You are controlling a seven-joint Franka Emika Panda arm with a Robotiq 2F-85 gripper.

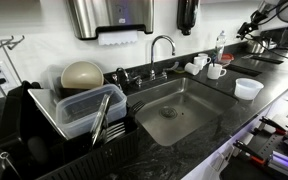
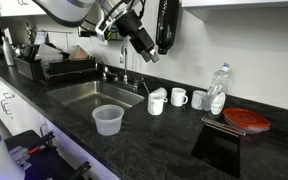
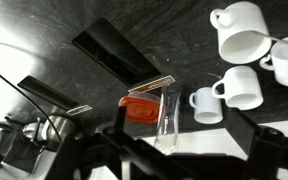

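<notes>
My gripper stands open in the wrist view, its dark fingers wide apart and nothing held between them. Below it on the dark counter is a group of white mugs; the largest mug lies at the upper right, with a smaller mug under it. A clear bottle shows in the gap between the fingers, beside an orange-red dish. From exterior view 2, the white arm reaches in high over the counter, well clear of everything. A translucent white bowl stands near the counter's front edge.
A black panel lies in front of the red dish, with a wooden strip along its edge. The sink has a tall faucet behind it. A dish rack holds a clear tub.
</notes>
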